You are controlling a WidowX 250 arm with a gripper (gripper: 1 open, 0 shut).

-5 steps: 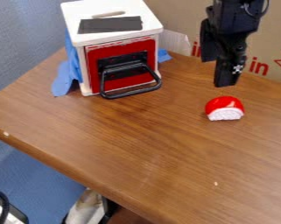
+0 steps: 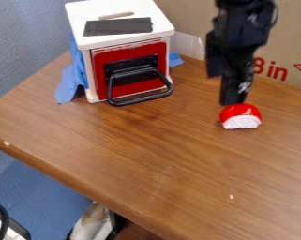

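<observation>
My black gripper (image 2: 234, 94) hangs from the top of the view, just above a red and white object (image 2: 240, 117) lying on the wooden table (image 2: 127, 169). Whether the fingers are open or shut cannot be made out, as the arm is blurred. A white toy oven (image 2: 105, 19) with a red front and black handle stands at the back left, a dark flat piece and a light stick on its top.
Blue cloth (image 2: 68, 82) lies around the oven's base. A cardboard panel (image 2: 285, 42) stands along the back. The middle and front of the table are clear.
My gripper has moved left and somewhat down, closer over the red and white object. The other objects have not moved.
</observation>
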